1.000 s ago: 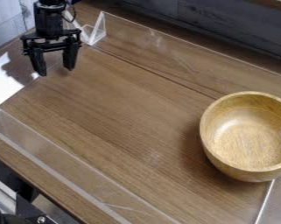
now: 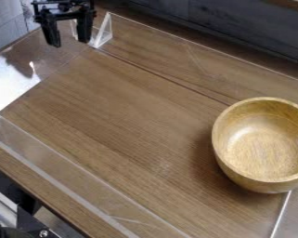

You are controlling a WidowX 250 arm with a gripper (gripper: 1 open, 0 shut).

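Observation:
My black gripper (image 2: 68,30) hangs at the top left of the camera view, above the back left corner of the wooden table, its fingers apart with nothing visible between them. A wooden bowl (image 2: 260,144) stands upright at the right side of the table, far from the gripper.
The middle of the table (image 2: 126,130) is bare. Clear plastic strips run along its edges, with a small clear upright piece (image 2: 101,32) just right of the gripper. A dark wall borders the back.
My gripper has risen toward the top of the view, a little to the right. The bowl has not moved.

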